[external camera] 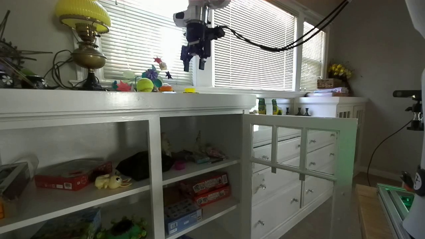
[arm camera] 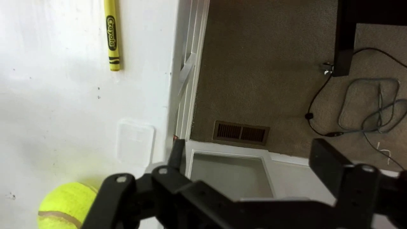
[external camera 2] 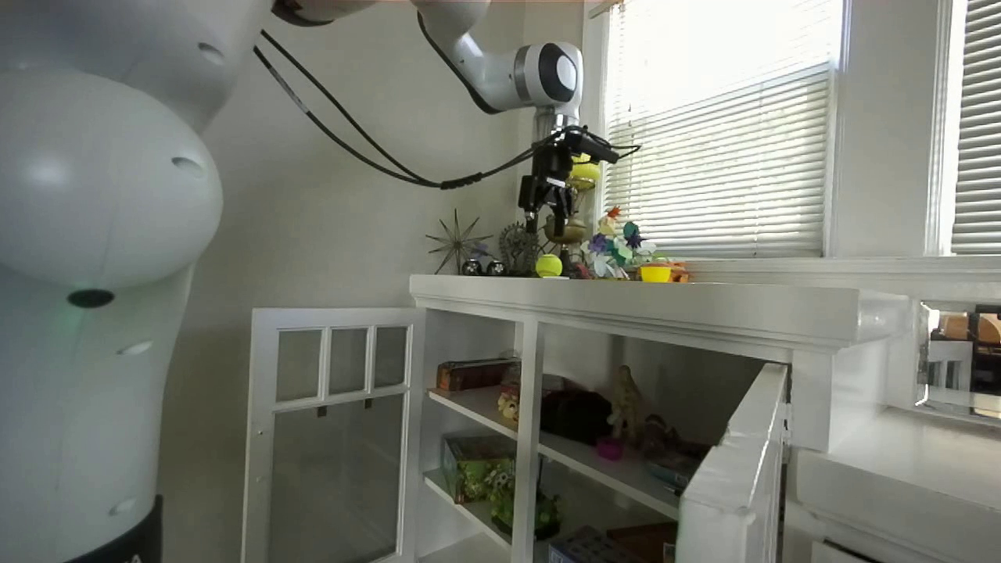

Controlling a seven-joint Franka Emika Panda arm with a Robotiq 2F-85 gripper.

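My gripper (external camera: 195, 67) hangs above the white cabinet top (external camera: 119, 99), its fingers spread and nothing between them. The wrist view shows the dark fingers (arm camera: 328, 164) well apart, over the cabinet's front edge. A yellow-green tennis ball (arm camera: 66, 208) sits on the top at that view's lower left, beside a small clear flat piece (arm camera: 135, 142). Farther up lies a yellow Crayola crayon (arm camera: 111, 36), cut off by the frame. In the second exterior view, a yellow cup-like object (external camera 2: 654, 273) stands to the right of the tennis ball (external camera 2: 549, 266).
A brass lamp with a yellow shade (external camera: 87, 55) and a colourful flower ornament (external camera: 151, 74) stand on the top. Below, both cabinet doors are open, the right one (external camera: 344, 159) swung outward. Shelves hold red boxes (external camera: 73, 175) and toys.
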